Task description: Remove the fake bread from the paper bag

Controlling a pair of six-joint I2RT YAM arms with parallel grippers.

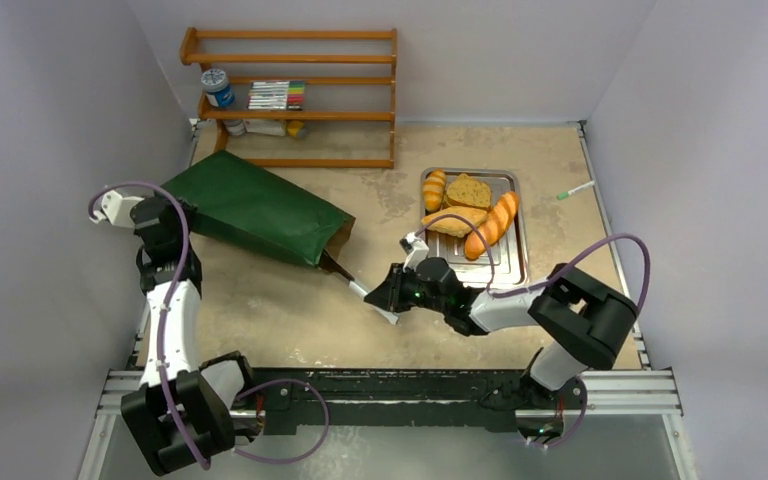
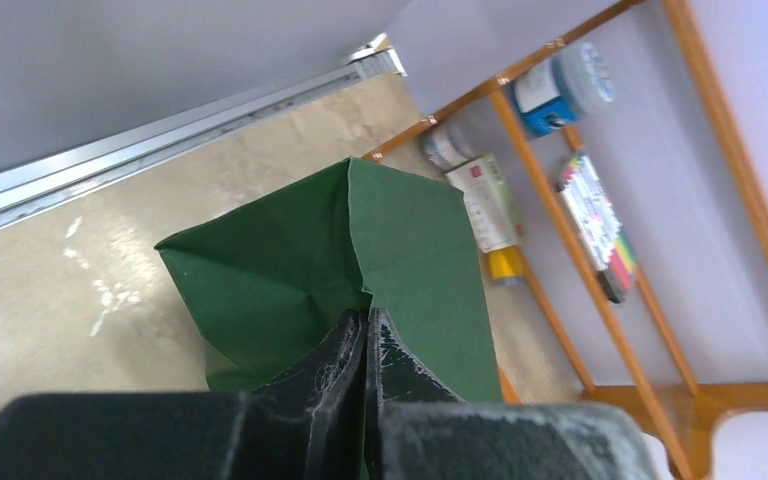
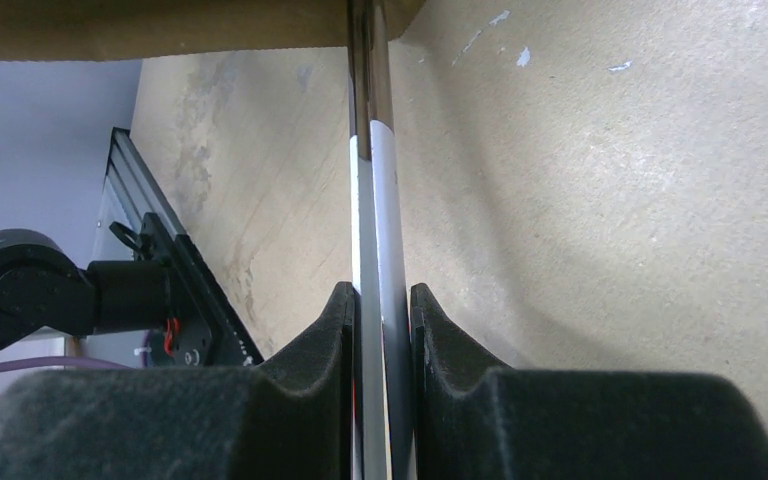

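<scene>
The green paper bag (image 1: 245, 205) lies tilted at the left, its brown-lined opening facing right. My left gripper is shut on its gathered green end. A long object with a white end (image 1: 360, 288) and brown upper part (image 3: 368, 80) extends from the bag's opening. My right gripper has its fingers either side of the white part; whether they grip it is unclear. The bag's interior is mostly hidden.
A metal tray (image 1: 508, 260) with several fake breads stands at the right. A wooden rack (image 1: 290, 160) with jars and pens is behind the bag. A marker (image 1: 575, 190) lies far right. The front middle is clear.
</scene>
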